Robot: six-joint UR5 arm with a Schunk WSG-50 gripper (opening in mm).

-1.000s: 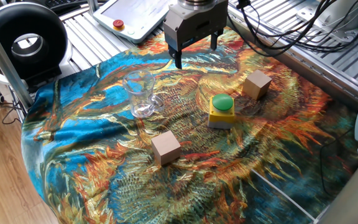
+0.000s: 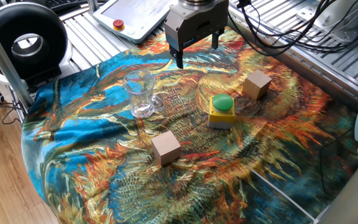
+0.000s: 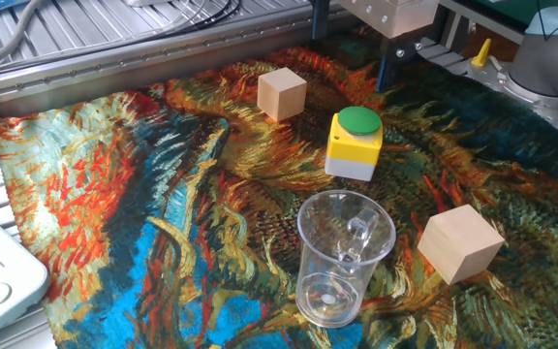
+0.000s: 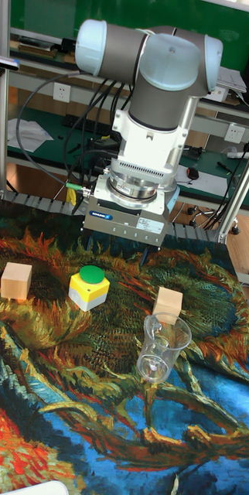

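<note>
My gripper (image 2: 197,56) hangs above the patterned cloth with its two fingers wide apart and nothing between them. A green-topped yellow and grey push button (image 2: 221,111) stands on the cloth, apart from the gripper. One wooden cube (image 2: 257,84) sits beyond the button in exterior view 1, and another wooden cube (image 2: 166,148) lies nearer that camera. The clear plastic cup with a handle (image 3: 345,260) stands upright and looks empty. In exterior view 3 the cup (image 4: 164,346) partly overlaps one cube (image 4: 168,304); exterior view 2 shows a gap between them.
The patterned cloth (image 2: 98,137) has slight folds and bare room around the objects. A tablet-like panel with a red knob (image 2: 118,25) lies at the back in exterior view 1. Black cables (image 2: 278,46) hang near the metal rail.
The gripper's fingers sit very slightly farther right in exterior view 1 than one second ago, still apart. Cup, cubes and button have not moved.
</note>
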